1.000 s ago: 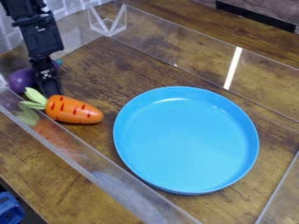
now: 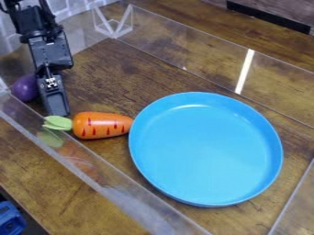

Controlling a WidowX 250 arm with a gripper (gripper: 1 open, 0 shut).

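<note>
My black gripper (image 2: 51, 96) is low at the left, just above the green top of an orange toy carrot (image 2: 101, 125) that lies on the wooden surface. Behind the fingers, against the left side, sits a purple object (image 2: 25, 88), partly hidden. Whether the fingers are open or shut, or hold anything, I cannot tell. To the right of the carrot lies a large light-blue plate (image 2: 205, 145).
Clear plastic walls border the wooden surface (image 2: 153, 73), which is bare behind the plate and carrot. A blue object (image 2: 7, 218) shows outside the wall at the bottom left.
Since a second ago my gripper has moved slightly right, and the carrot and plate have shifted right, the carrot turning more level.
</note>
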